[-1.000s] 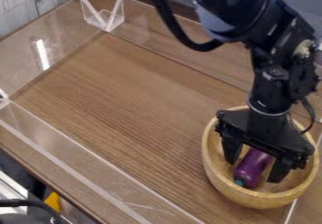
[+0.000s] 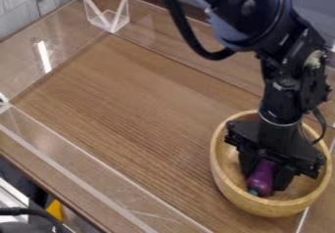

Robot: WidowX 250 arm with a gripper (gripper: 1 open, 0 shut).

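Observation:
A light wooden bowl (image 2: 229, 188) sits at the lower right of the table, with a dark purple oblong object (image 2: 262, 178) inside it. My black gripper (image 2: 269, 164) reaches down into the bowl from above and is shut on the purple object, its fingers drawn in over the upper part of it.
The wooden table (image 2: 118, 110) is mostly clear to the left. A clear plastic piece (image 2: 108, 12) stands at the top left, and dark cables lie at the bottom left edge.
My gripper's fingers have closed inward from a wider spread onto the purple object. The bowl stays in place.

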